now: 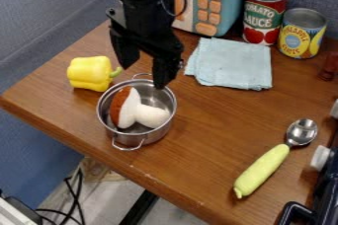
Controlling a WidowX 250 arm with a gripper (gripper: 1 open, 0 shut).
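Note:
My black gripper hangs at upper middle, tilted down over the back rim of a steel pot. Its fingers look parted, with nothing seen between them. The pot holds a toy mushroom with a white stem and an orange-brown cap. A yellow bell pepper sits to the left of the pot.
A folded light blue cloth, tomato sauce can and yellow can stand or lie at back right. A spoon with yellow handle and black appliance are at right. The table's middle right is clear.

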